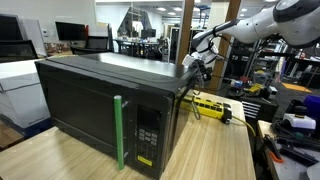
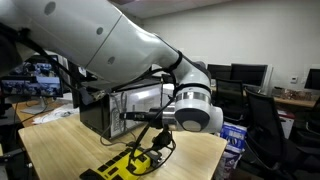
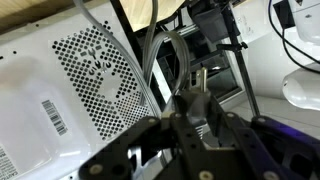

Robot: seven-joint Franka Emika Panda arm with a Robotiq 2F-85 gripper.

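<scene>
My gripper is low in the wrist view, its dark fingers foreshortened near a grey cable. Whether they stand apart or touch the cable cannot be made out. In exterior view 1 the arm (image 1: 205, 45) reaches down behind the right end of a black microwave (image 1: 75, 105). The microwave's pale, perforated back panel (image 3: 95, 65) fills the left of the wrist view. The grey cable (image 3: 180, 48) loops beside that panel. A yellow power strip (image 2: 130, 165) lies on the table near the arm.
The wooden table (image 1: 195, 155) has clear room in front of the microwave. A green strip (image 1: 119, 130) stands upright on the microwave's front. Cables trail around the power strip, and office chairs (image 2: 270, 118) stand behind the table.
</scene>
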